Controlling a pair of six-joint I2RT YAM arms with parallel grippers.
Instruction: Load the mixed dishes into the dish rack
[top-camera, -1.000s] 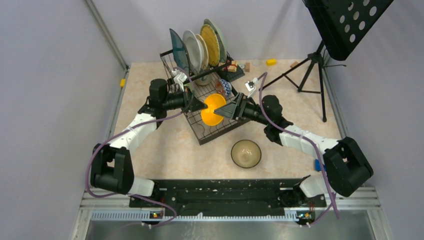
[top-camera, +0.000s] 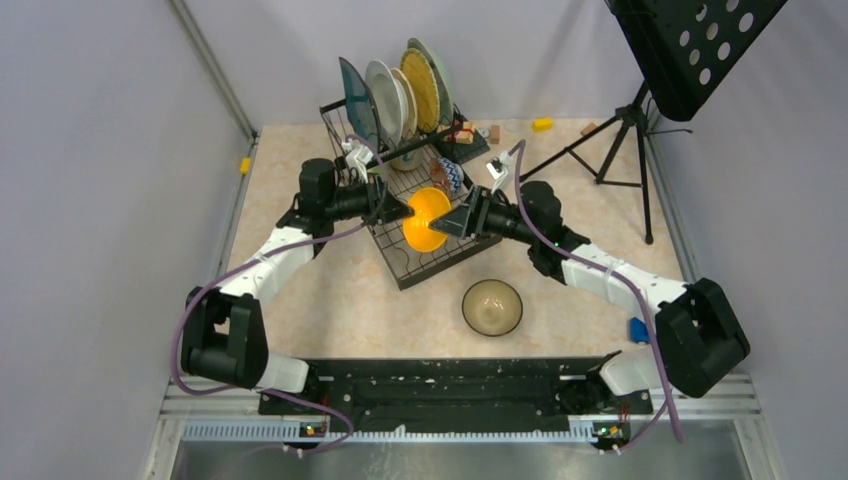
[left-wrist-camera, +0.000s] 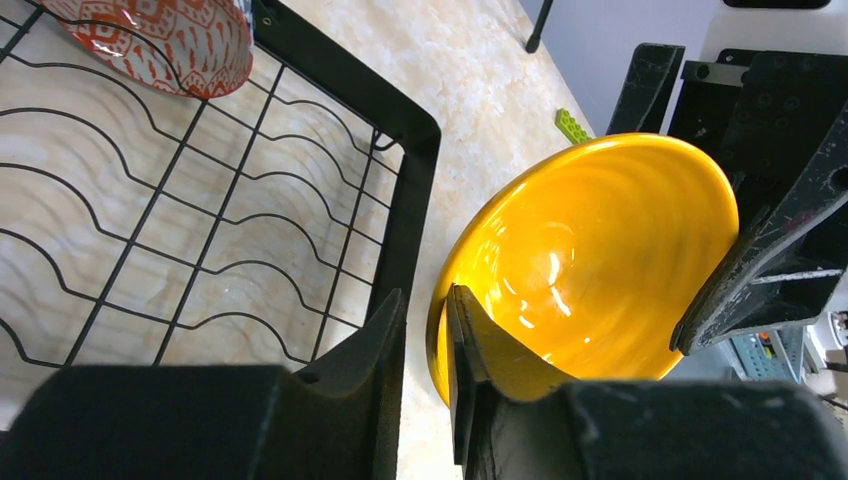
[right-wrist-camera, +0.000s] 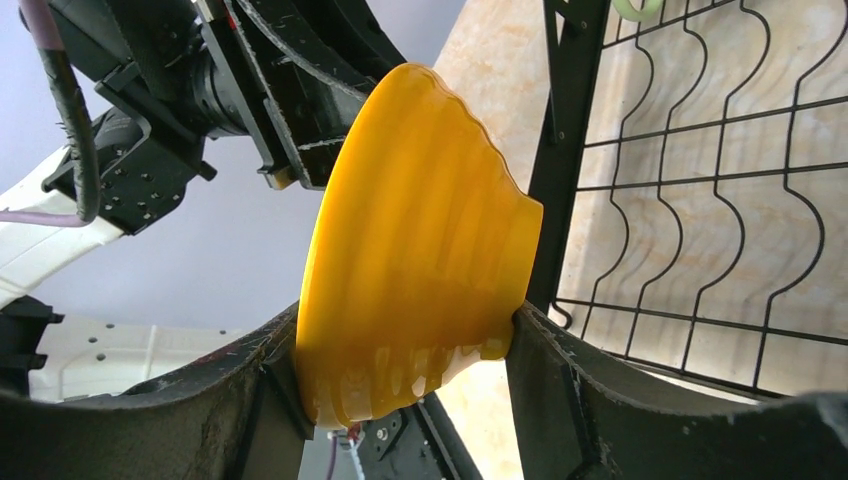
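A yellow bowl is held upright on its side above the dish rack, between both grippers. In the left wrist view my left gripper has its fingertips at the bowl's left rim; whether it grips the rim is unclear. In the right wrist view my right gripper has a finger on either side of the bowl. A patterned bowl sits in the rack. Plates stand in the rack's upper tier.
An olive bowl rests on the counter in front of the rack. A black stand occupies the back right. The counter left of the olive bowl is clear.
My right arm and gripper have shifted very slightly; the yellow bowl stays between the grippers. The left arm looks unmoved.
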